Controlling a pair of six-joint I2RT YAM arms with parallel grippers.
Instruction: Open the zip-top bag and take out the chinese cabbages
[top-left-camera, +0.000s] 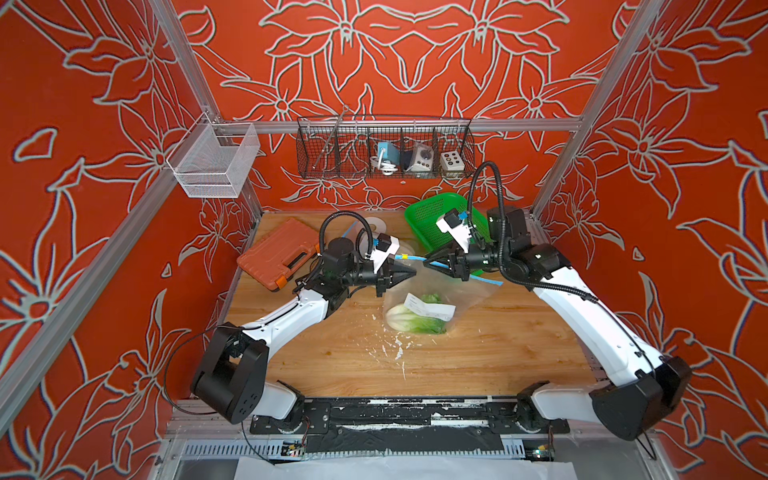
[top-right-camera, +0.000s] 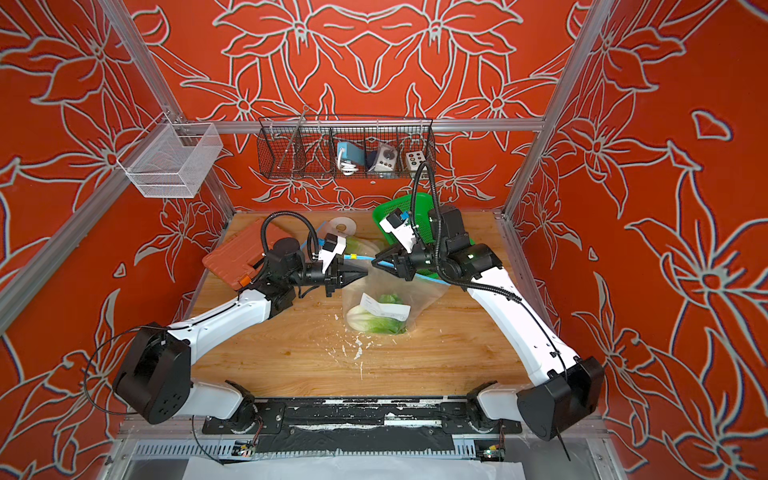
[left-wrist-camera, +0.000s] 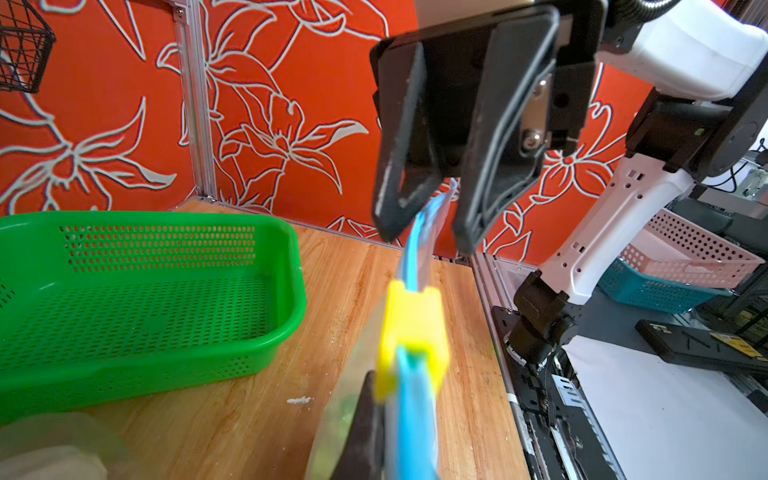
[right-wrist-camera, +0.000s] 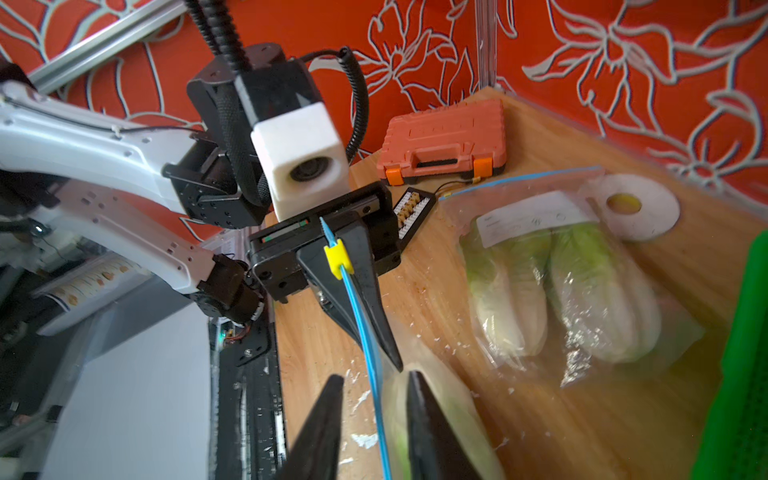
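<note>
A clear zip top bag (top-left-camera: 472, 294) with a chinese cabbage (top-left-camera: 408, 320) and a white label hangs upright by its blue zip under both grippers, in mid-table. My left gripper (top-left-camera: 402, 274) is shut at the bag's top, beside the yellow slider (left-wrist-camera: 412, 336); whether film is between its fingers is unclear. My right gripper is part open around the blue zip strip in the left wrist view, apart from it or barely touching. A second bag (right-wrist-camera: 520, 296) with two cabbages lies flat behind.
A green basket (left-wrist-camera: 152, 308) stands at the back right, an orange case (top-left-camera: 276, 248) at the back left, a white disc (right-wrist-camera: 648, 204) at the back. White scraps lie on the front of the table, which is otherwise clear.
</note>
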